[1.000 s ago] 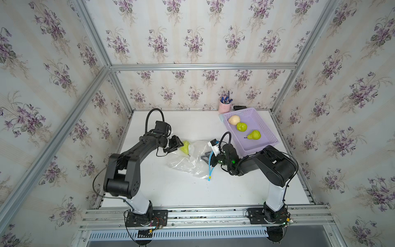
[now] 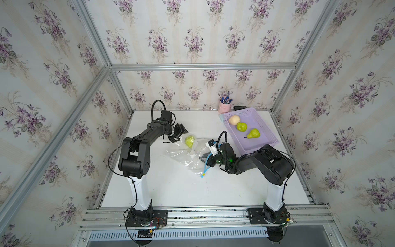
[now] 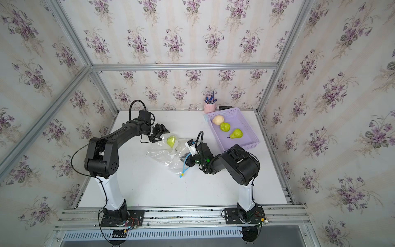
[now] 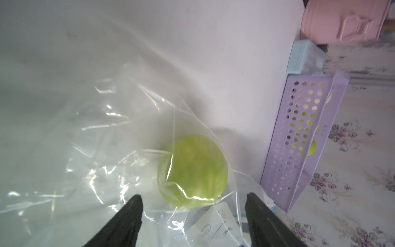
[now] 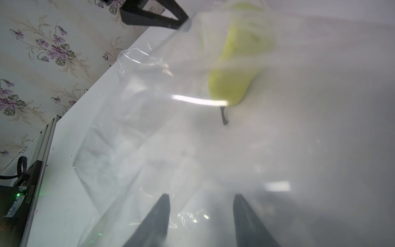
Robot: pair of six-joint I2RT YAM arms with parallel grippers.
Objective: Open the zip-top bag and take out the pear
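The clear zip top bag (image 2: pixel 183 158) lies crumpled mid-table, its blue zip strip (image 2: pixel 205 166) beside my right gripper, with a green pear (image 4: pixel 192 170) (image 5: pixel 238 61) inside under the plastic. My left gripper (image 2: pixel 179 135) hangs open above the bag's upper left, near the pear's rounded end. My right gripper (image 2: pixel 205 158) is at the bag's blue-edged right end, fingers apart and seen within or behind the plastic in the right wrist view; whether film lies between them is unclear.
A lilac basket (image 2: pixel 263 135) with two green pears and a pale round fruit stands at the right. Behind it are a pink pen cup (image 2: pixel 224 107) and a dark object (image 2: pixel 239 107). The table's front and back left are clear.
My left gripper moved toward the back and slightly right. My right gripper shifted slightly; the blue strip's lower end now sits further left.
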